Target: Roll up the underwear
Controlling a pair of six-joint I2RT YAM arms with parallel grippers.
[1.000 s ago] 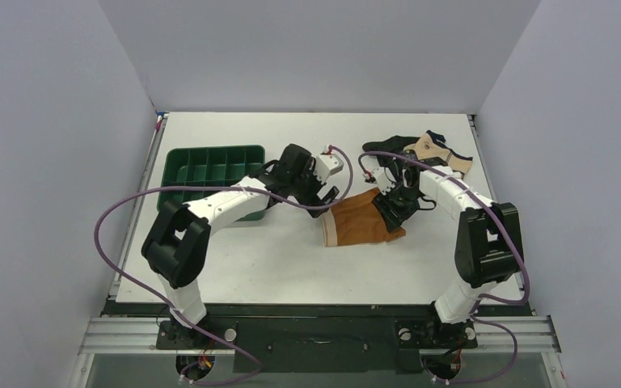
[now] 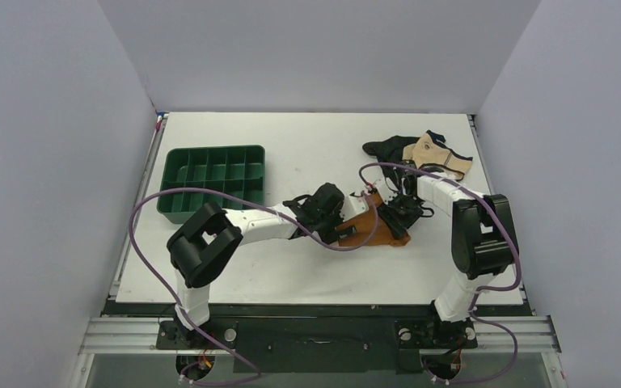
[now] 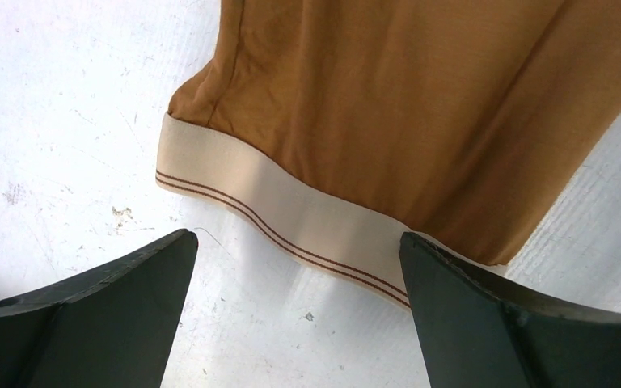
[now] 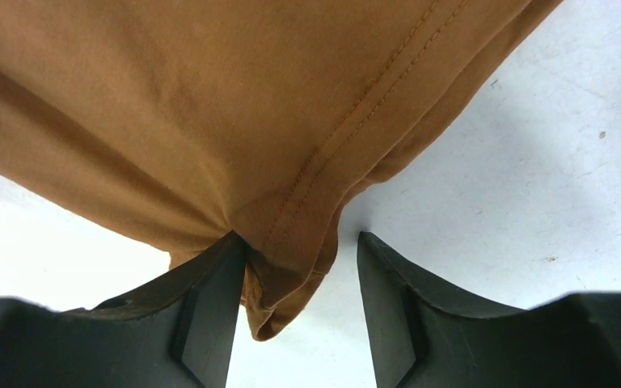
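Note:
Brown underwear (image 2: pixel 372 229) lies folded on the white table between my two arms. In the left wrist view its beige waistband (image 3: pixel 283 210) with dark stripes crosses between the open fingers of my left gripper. The right finger of that gripper overlaps the waistband's end; contact cannot be told. At the other end, my right gripper stands part open over the stitched hem (image 4: pixel 331 153). A bunched fold of brown cloth (image 4: pixel 279 283) lies between its fingers, against the left one, with white table showing beside the right finger.
A green divided box (image 2: pixel 214 171) stands at the left behind my left arm. Dark and beige garments (image 2: pixel 428 152) are heaped at the back right, close behind my right arm. The table's front (image 2: pixel 315 283) is bare.
My left gripper has come forward and right, down onto the waistband end of the underwear. My right gripper has moved slightly right.

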